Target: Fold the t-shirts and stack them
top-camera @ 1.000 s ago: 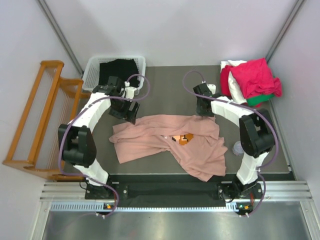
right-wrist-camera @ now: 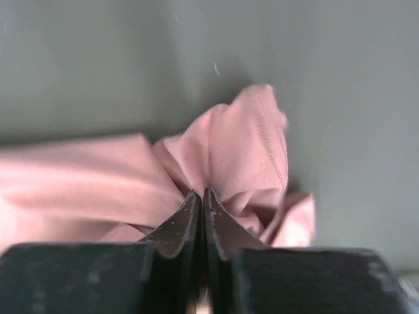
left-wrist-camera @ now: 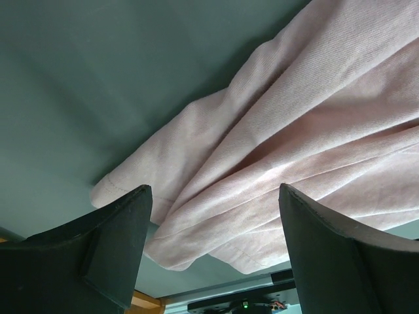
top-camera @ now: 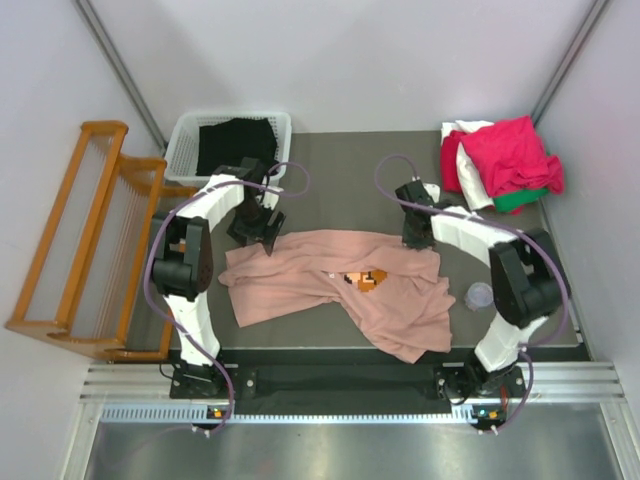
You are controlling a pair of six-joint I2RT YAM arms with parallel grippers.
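Note:
A pink T-shirt (top-camera: 390, 310) with an orange print lies loosely bunched across the table, its upper part in a long band of folds. My left gripper (top-camera: 262, 236) hangs over its upper left end, fingers apart and nothing between them, with creased fabric (left-wrist-camera: 262, 150) below in the left wrist view. My right gripper (top-camera: 416, 240) is at the shirt's upper right corner; in the blurred right wrist view its fingertips (right-wrist-camera: 216, 222) meet in the bunched cloth (right-wrist-camera: 242, 144), and whether they grip any is unclear.
A white basket (top-camera: 185, 145) with dark cloth is at back left, beside a wooden rack (top-camera: 75, 230). Red, white and green garments (top-camera: 500, 160) are piled at back right. A clear round container (top-camera: 478, 297) is at right. Table (top-camera: 340, 180) behind the shirt is clear.
My left arm has swung inward, its gripper settling slightly lower over the shirt's left end. My right gripper has shifted a little right and toward the front at the corner.

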